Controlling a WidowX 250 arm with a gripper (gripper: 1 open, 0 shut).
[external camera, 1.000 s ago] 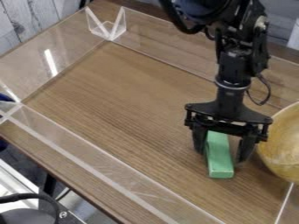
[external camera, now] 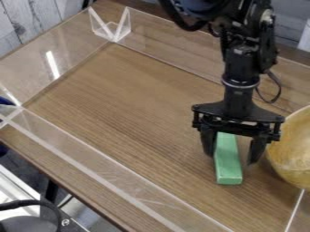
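My black gripper (external camera: 231,149) hangs at the right of the wooden table, open, its two fingers pointing down on either side of the upper part of a green block (external camera: 227,172). The block lies lengthwise toward the front edge, its far end partly hidden under the gripper. Whether the fingers touch it I cannot tell.
A large tan bowl (external camera: 291,156) stands at the right edge, close beside the gripper. Clear plastic borders (external camera: 85,147) run along the table's edges. The middle and left of the wooden surface (external camera: 121,100) are clear. A black cable lies at the lower left.
The arm and gripper have shifted very slightly over the past second, still around the green block. The block and bowl look essentially unmoved.
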